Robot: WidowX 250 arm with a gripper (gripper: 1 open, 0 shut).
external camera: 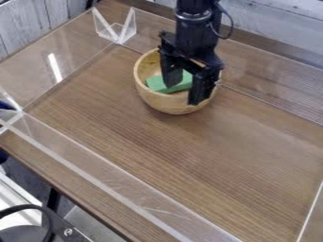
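Observation:
A round wooden bowl (173,100) sits on the wooden table toward the back middle, with a green block (157,82) inside it. My black gripper (187,76) hangs from above over the bowl, its fingers open and reaching down around the area of the green block, which it partly hides. Whether the fingers touch the block cannot be told.
A clear plastic container (113,26) stands at the back left. The front and right of the table (214,180) are bare. Cables lie at the lower left corner, and a wall runs along the back.

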